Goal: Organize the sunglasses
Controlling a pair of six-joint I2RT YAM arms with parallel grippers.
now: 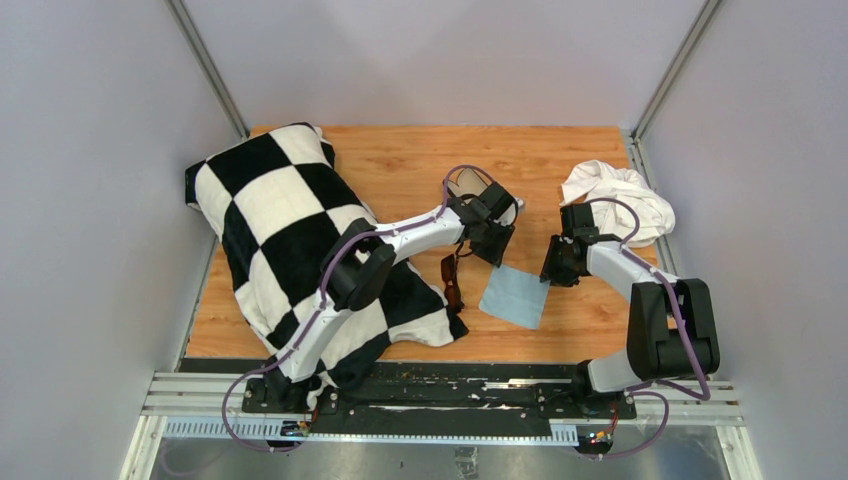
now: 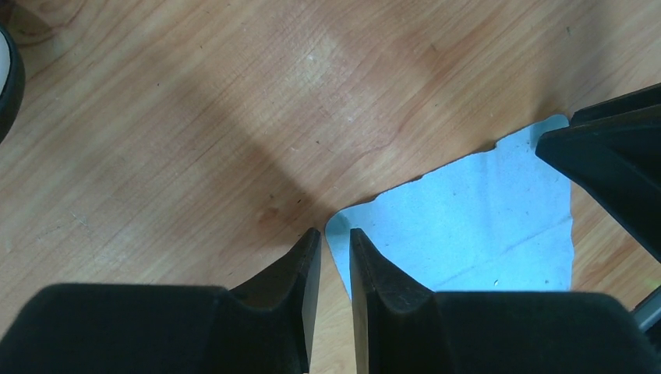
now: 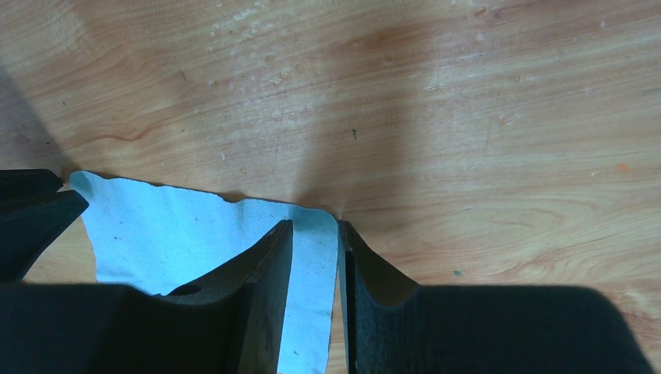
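Observation:
A light blue cloth (image 1: 513, 298) (image 2: 460, 226) (image 3: 171, 234) lies flat on the wood. My left gripper (image 1: 496, 258) is at its upper left corner, fingertips slightly apart. My right gripper (image 1: 547, 277) is at the upper right corner, its fingertips narrowly apart over the edge; whether either has cloth between its fingers is unclear. Brown sunglasses (image 1: 451, 287) lie left of the cloth in the top view. A pale open case (image 1: 467, 181) is partly hidden behind my left gripper.
A checkered blanket (image 1: 280, 210) covers the table's left side. A crumpled white cloth (image 1: 630, 200) lies at the right behind my right arm. Bare wood (image 1: 400, 160) is clear at the back.

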